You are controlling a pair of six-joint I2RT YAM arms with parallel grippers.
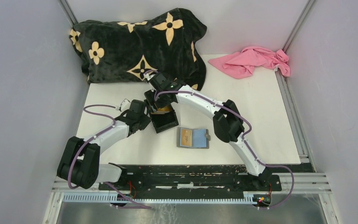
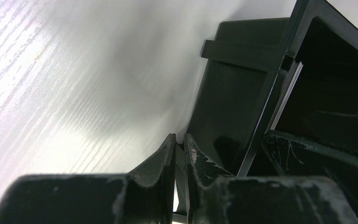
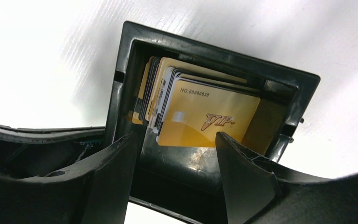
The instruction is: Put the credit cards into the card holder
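Note:
The open black box (image 1: 163,122) holds a stack of gold and silver cards (image 3: 205,112), the top one printed VIP, in the right wrist view. My right gripper is open over the box, fingertips either side of the stack's lower part. My left gripper is beside the box's outer side in the left wrist view, fingertips close together at its edge; whether it grips the box wall I cannot tell. A grey card holder (image 1: 199,138) with a gold card and a blue face lies on the table, front centre.
A dark patterned blanket (image 1: 112,46) lies along the back, a pink cloth (image 1: 251,60) at back right. The table's right half (image 1: 265,112) is mostly clear.

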